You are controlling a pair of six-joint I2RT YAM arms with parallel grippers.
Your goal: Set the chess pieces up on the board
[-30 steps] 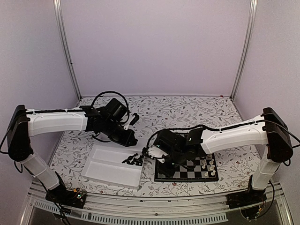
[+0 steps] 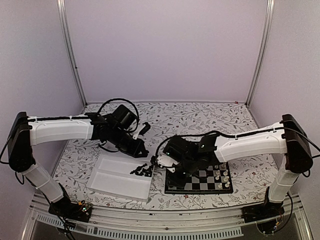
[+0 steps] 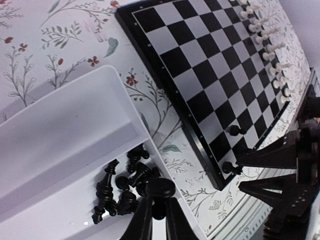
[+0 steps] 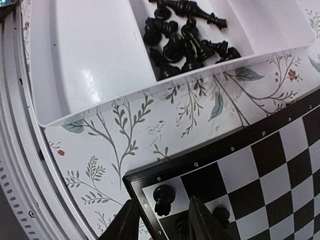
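Note:
My left gripper is shut on a black chess piece (image 3: 160, 186), held above the white tray (image 2: 115, 182), where several black pieces (image 4: 175, 47) lie. My right gripper is part open over the near left corner of the chessboard (image 3: 195, 55), by a black piece (image 4: 164, 195) standing on the a8 square. Other black pieces (image 3: 234, 130) stand close by on the board. In the top view the right arm hides much of the board.
White pieces (image 3: 275, 70) stand along the board's right side. The patterned table (image 2: 170, 115) is clear at the back. A narrow strip of table separates tray and board.
The right arm has shifted very slightly over the board. The left arm looks almost unchanged.

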